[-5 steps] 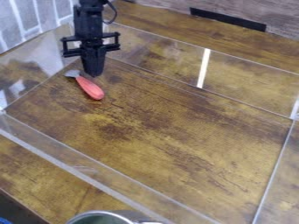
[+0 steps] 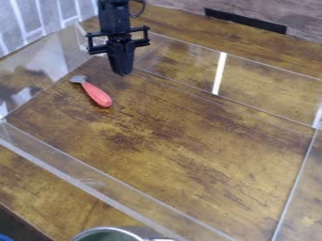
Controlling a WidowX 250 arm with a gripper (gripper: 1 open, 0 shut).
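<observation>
My gripper point(image 2: 122, 70) hangs at the upper left of the camera view, black, pointing down, above and a little behind a red-handled utensil point(image 2: 96, 93) with a short metal end, which lies on the wooden surface point(image 2: 189, 141). The gripper's fingers look shut, with nothing visible between them.
Clear plastic walls point(image 2: 75, 184) surround the wooden work area. A white strip point(image 2: 219, 73) stands out at the back right. A metal round container point(image 2: 107, 235) is partly visible at the bottom edge. Most of the middle and right of the surface is clear.
My gripper has shifted to the right from above the utensil's metal end. The utensil lies in the same place.
</observation>
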